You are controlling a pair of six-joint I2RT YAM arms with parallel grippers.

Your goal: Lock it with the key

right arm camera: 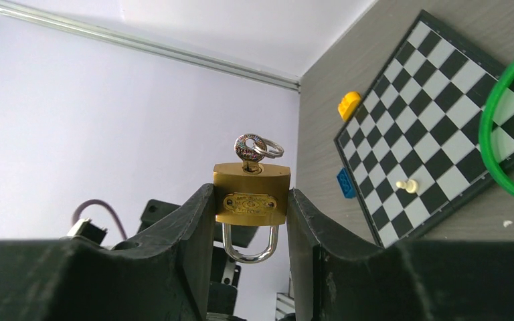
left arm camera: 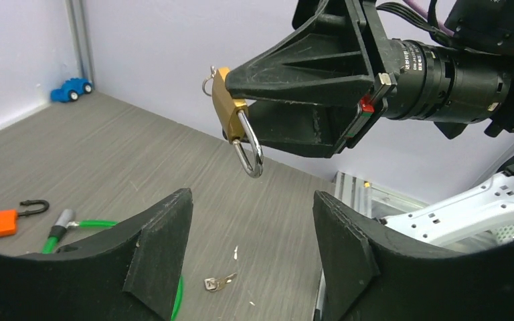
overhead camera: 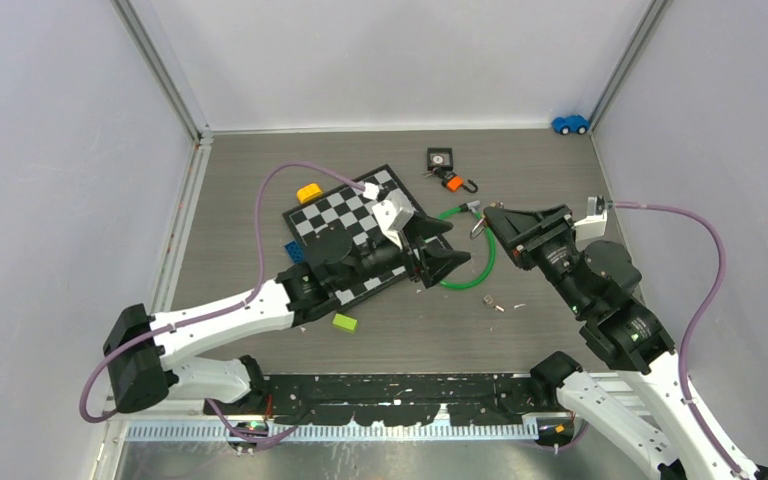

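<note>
A brass padlock [right arm camera: 251, 194] is held between the fingertips of my right gripper, with a key [right arm camera: 246, 148] on a ring in its top and the shackle hanging below. In the left wrist view the same padlock [left arm camera: 227, 107] shows at that gripper's tips, its shackle pointing down. My left gripper [overhead camera: 450, 243] stands open to the left of it, empty, its fingers spread in the lower part of the left wrist view [left arm camera: 253, 231].
Below lie a chessboard [overhead camera: 340, 220], a green cable [overhead camera: 487, 265], an orange padlock [overhead camera: 455, 183], small metal pieces [overhead camera: 493, 303] and a green block [overhead camera: 345, 323]. A blue toy car [overhead camera: 570, 124] sits at the back right.
</note>
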